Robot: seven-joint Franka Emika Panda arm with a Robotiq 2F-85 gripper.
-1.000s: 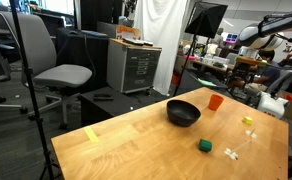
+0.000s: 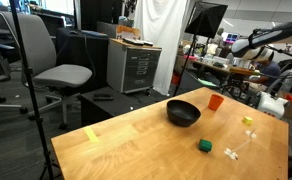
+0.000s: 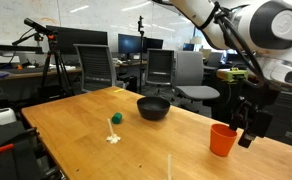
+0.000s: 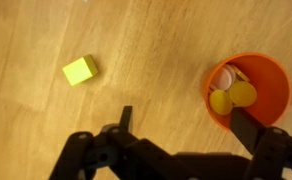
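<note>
An orange cup (image 4: 274, 72) with yellow and pale round pieces inside shows at the right of the wrist view. My gripper is open, its dark fingers (image 4: 125, 118) wide apart with bare table between them. The right finger overlaps the cup's near rim in that view; whether they touch, I cannot tell. From the second exterior view, the gripper hangs close by the orange cup (image 3: 222, 141). A small yellow block (image 4: 80, 69) lies on the wood, up and left of the fingers in the wrist view.
A black bowl (image 2: 183, 113) stands on the wooden table, with a green block (image 2: 205, 145) nearer the front. White thin pieces (image 2: 234, 152) lie right of the green block. Bare tabletop stretches left of the bowl, where a flat yellow patch (image 2: 91, 136) shows.
The arm at the upper right of the first exterior view has shifted a little lower and leftward. Cup, bowl and blocks stay where they were.
</note>
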